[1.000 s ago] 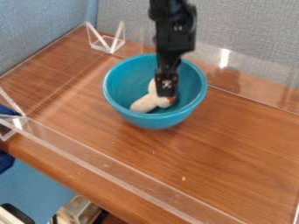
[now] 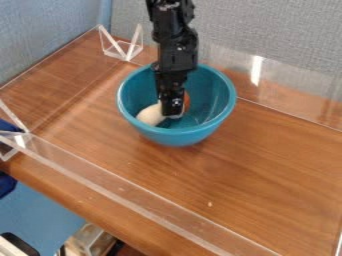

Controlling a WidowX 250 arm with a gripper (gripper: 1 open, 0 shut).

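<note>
A teal bowl (image 2: 207, 125) stands on the wooden table. My black gripper (image 2: 171, 98) reaches down into it from above, its fingers shut on a pale elongated object (image 2: 152, 114) on the bowl's left side. A reddish piece shows just right of the fingers, partly hidden by them.
The wooden table (image 2: 254, 190) is clear to the right and front. A clear triangular bracket (image 2: 120, 45) is at the back left. A transparent edge runs along the front and back. A dark blue object (image 2: 7, 135) sits at the left edge.
My gripper has moved leftward inside the bowl, and the pale object has shifted with it, now tilted and nearer the bowl's left wall.
</note>
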